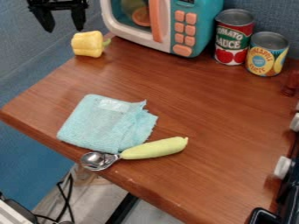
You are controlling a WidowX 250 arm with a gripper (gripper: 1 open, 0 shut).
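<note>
My black gripper (65, 19) is at the top left, above and left of a yellow pepper (87, 44) that lies at the table's back left beside the toy microwave (176, 22). Its fingers are spread open with nothing between them. A light blue folded cloth (105, 122) lies on the wooden table (222, 122), with a metal scoop (98, 160) with a pale yellow-green handle (156, 148) at the front.
A tomato sauce can (232, 39) and a second can (267, 55) stand at the back right. A black appliance with white knobs (282, 184) lines the right edge. The table's middle is clear.
</note>
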